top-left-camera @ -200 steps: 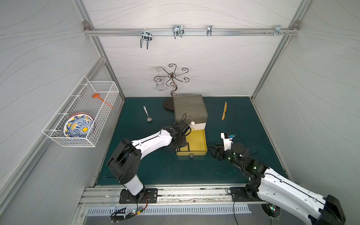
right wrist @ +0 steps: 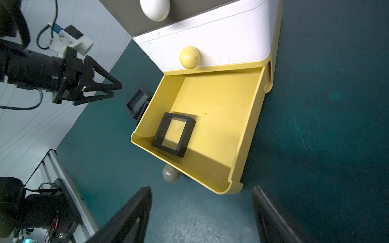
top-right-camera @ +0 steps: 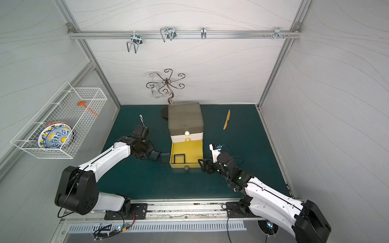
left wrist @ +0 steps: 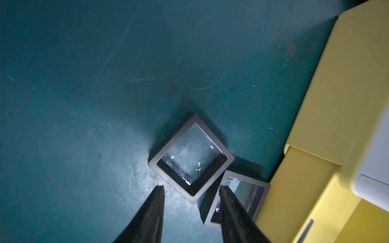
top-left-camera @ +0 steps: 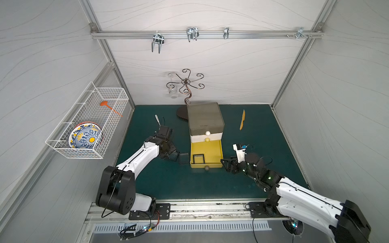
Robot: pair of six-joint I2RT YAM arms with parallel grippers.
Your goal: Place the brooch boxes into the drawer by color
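Observation:
One black-framed box (right wrist: 186, 139) with a clear middle lies in the front left corner of the pulled-out yellow drawer (right wrist: 218, 97). Left of the drawer, on the green table, two more dark-framed boxes touch: one turned like a diamond (left wrist: 194, 117), and a second box (left wrist: 264, 190) close to the drawer's side. My left gripper is open above that pair, empty, its right finger overlapping the second box in view. My right gripper stands open and empty by the drawer's front right corner.
A closed white drawer (right wrist: 210, 40) sits above the yellow one, under a grey-brown top (top-left-camera: 205, 118). An orange-yellow knife (top-left-camera: 242, 120) lies right of the cabinet; a scroll-armed metal stand (top-left-camera: 186, 87) rises behind it. The front table is clear.
My left arm has swung from over the yellow drawer to its left, uncovering the box inside. The right gripper has shifted slightly left, toward the drawer.

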